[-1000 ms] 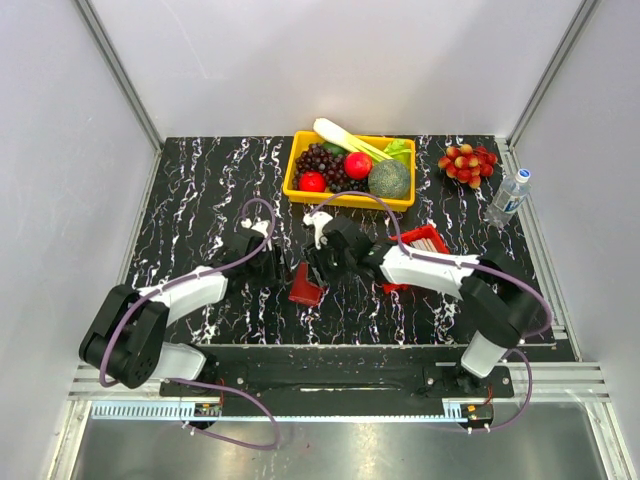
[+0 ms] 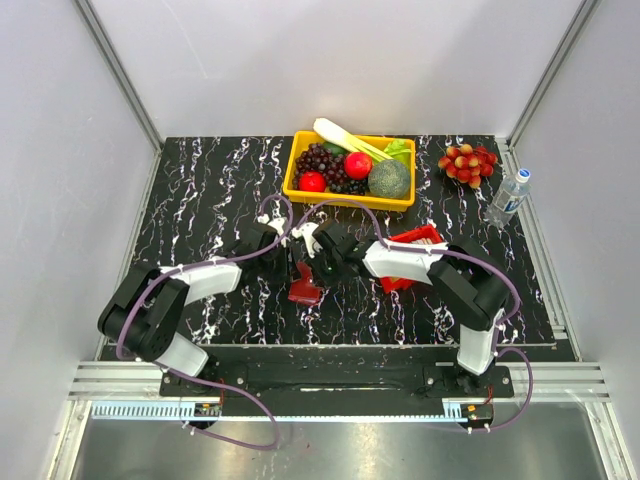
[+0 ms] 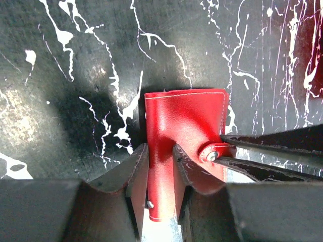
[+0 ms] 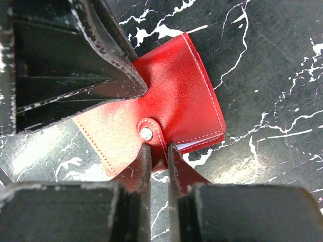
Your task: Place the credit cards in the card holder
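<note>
The red card holder (image 2: 305,291) lies on the dark marbled table between both arms, its snap strap (image 4: 146,132) on the side toward my right gripper. A pale edge (image 4: 190,145) shows inside its open side; whether it is a card I cannot tell. Above the holder, my left gripper stands part open, red leather visible between its fingertips. My right gripper is at the strap, a narrow gap between its fingers, with the strap's end between them. No loose cards show on the table near the holder.
Under the right arm stands a red basket (image 2: 433,234) with pale items inside. At the back is a yellow crate (image 2: 296,170) of fruit and vegetables. Red grapes (image 2: 467,163) and a water bottle (image 2: 507,198) sit at the right. The table's left side is clear.
My left gripper has moved right, over the card holder. The right arm has come down and slightly left toward the holder, which looks almost unmoved.
</note>
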